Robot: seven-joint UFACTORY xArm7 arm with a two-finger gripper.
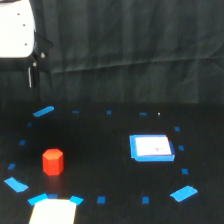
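Observation:
A red hexagonal block [53, 161] stands on the black table at the left. At the top left, above and behind the block, is the white arm [14, 30] with a dark gripper [30, 78] hanging below it, small and dim; whether it is open or shut cannot be told. A blue-edged pad with a white top [153, 146] lies at the centre right.
A pale square [52, 212] sits at the front left, cut by the frame's edge. Blue tape strips and small squares mark the black table [110, 180]. The middle is clear, and a dark curtain hangs behind.

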